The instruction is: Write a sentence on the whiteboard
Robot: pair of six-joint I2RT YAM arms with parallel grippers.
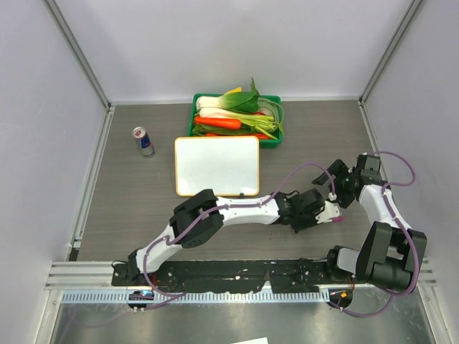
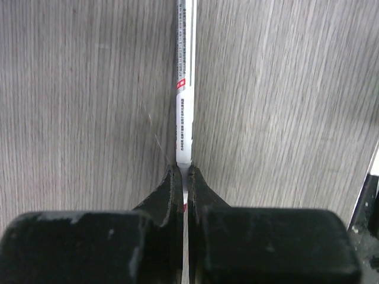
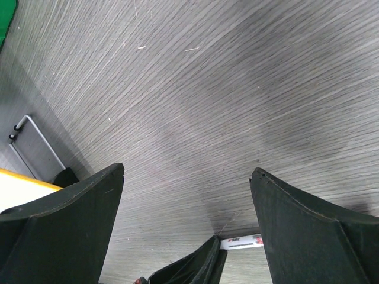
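A white marker with a magenta end (image 1: 337, 218) lies at the front right of the table in the top view, mostly covered by the left arm. In the left wrist view the fingers of my left gripper are shut on the marker (image 2: 185, 118) close to its tip, and its body runs away from them. My right gripper is open with nothing between its fingers; part of the left gripper's fingers (image 3: 204, 260) and the marker (image 3: 241, 242) show low between them. The whiteboard (image 1: 216, 166), orange-edged and blank, stands at the table's centre.
A green basket of vegetables (image 1: 271, 142) stands behind the whiteboard. A soda can (image 1: 143, 141) is at the back left. The table's left side (image 1: 122, 208) is clear except for the soda can. Both arms are close together at the right.
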